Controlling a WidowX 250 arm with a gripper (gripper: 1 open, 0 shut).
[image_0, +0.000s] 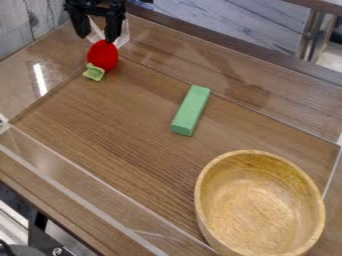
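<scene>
A red strawberry-like object (103, 56) with a small green piece (95, 72) beside it sits at the upper left of the wooden surface. My dark gripper (96, 22) is at the top edge just above it, partly out of frame; its fingers are small and dark, and nothing shows held in them.
A green block (191, 110) lies right of centre. A large yellow bowl (258, 215) fills the lower right. The middle and lower left of the surface are clear.
</scene>
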